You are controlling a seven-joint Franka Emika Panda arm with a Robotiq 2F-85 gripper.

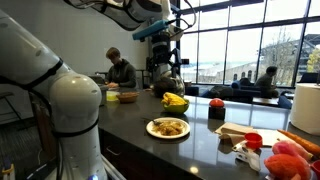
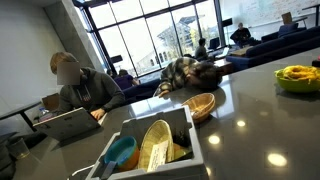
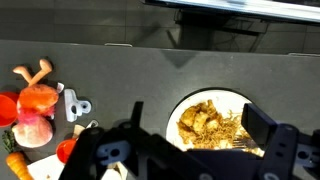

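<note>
High above the counter, my gripper stands open, its two fingers wide apart with nothing between them. It points down over a white plate of noodle-like food, with a fork at the plate's right side. The same plate lies near the counter's front edge in exterior view 1, well below the raised gripper. Part of the plate is hidden by the gripper in the wrist view.
An orange-red plush toy, a carrot and red cups lie to the left in the wrist view. A green bowl with yellow contents stands behind the plate. A grey bin holds bowls. Bare counter surrounds the plate.
</note>
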